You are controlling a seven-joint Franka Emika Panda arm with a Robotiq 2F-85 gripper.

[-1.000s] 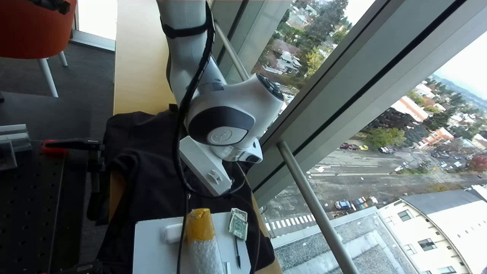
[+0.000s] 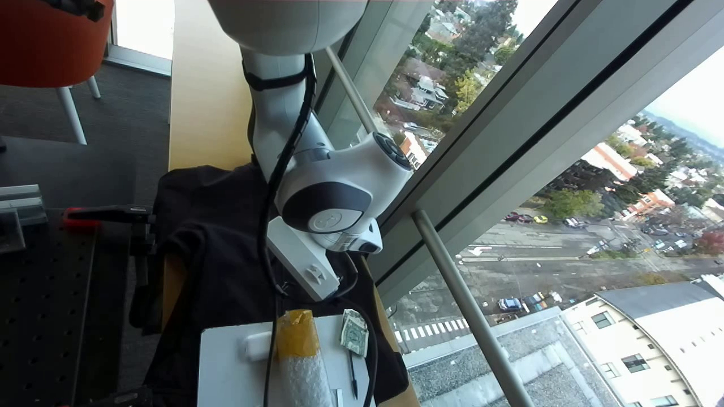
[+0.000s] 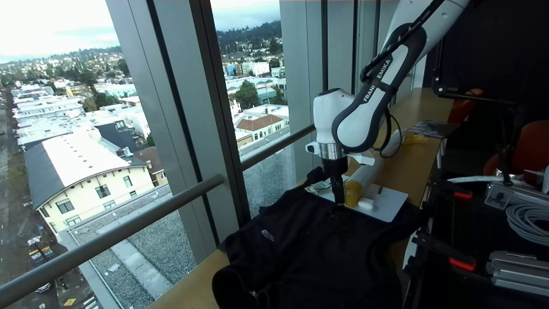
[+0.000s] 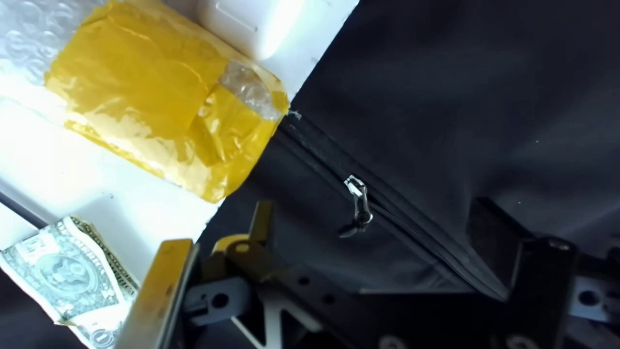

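Note:
A black jacket [image 3: 314, 247] lies spread over the narrow table. Its dark zipper [image 4: 407, 227] runs diagonally through the wrist view, with a small metal zipper pull [image 4: 361, 212] on it. My gripper is open, its fingers apart on either side of the zipper pull. In the wrist view nothing is held between them. From the side, the gripper [image 3: 338, 201] points straight down, low over the jacket close to the white board's edge. Whether the fingertips touch the cloth cannot be told. The arm hides the gripper in exterior view 1.
On the white board [image 2: 224, 366] lie a bubble-wrapped roll with yellow tape [image 4: 151, 87], a white object [image 3: 366, 203], a dollar bill [image 4: 69, 267] and a pen [image 2: 353, 375]. A window rail [image 2: 468, 298] runs alongside the table. Orange-handled clamps [image 3: 463, 263] stand on the other side.
Compared with a second ago, the arm's wrist has shifted slightly left and down in exterior view 1, nearer the white board. The jacket and the board's items look unmoved.

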